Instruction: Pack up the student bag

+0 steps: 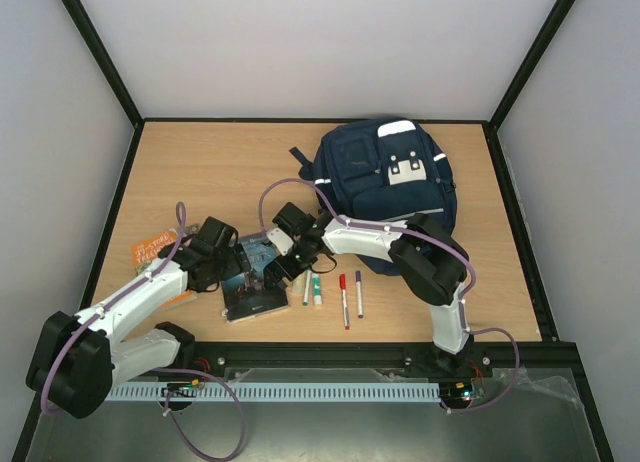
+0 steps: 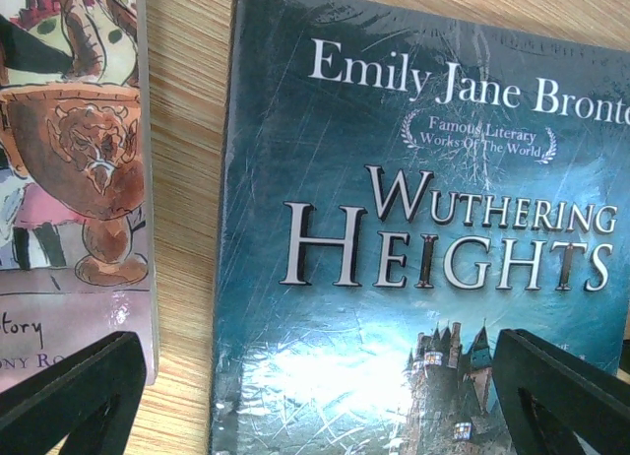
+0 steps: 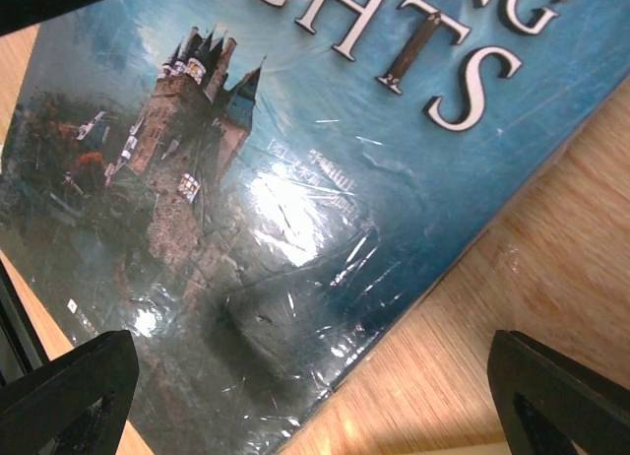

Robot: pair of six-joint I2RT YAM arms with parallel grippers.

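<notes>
A teal Wuthering Heights book point(image 1: 250, 298) point(image 2: 413, 130) point(image 3: 276, 179) lies flat at the front middle of the table, left of several pens point(image 1: 344, 300). My left gripper is open above it and an illustrated book point(image 2: 74, 179) to its left. My right gripper is open low over the teal book's edge, one finger over the book, the other over bare wood. A navy backpack point(image 1: 370, 167) lies at the back right.
An orange book point(image 1: 150, 248) lies at the left, partly hidden by the left arm. The back left of the table point(image 1: 210, 157) is clear.
</notes>
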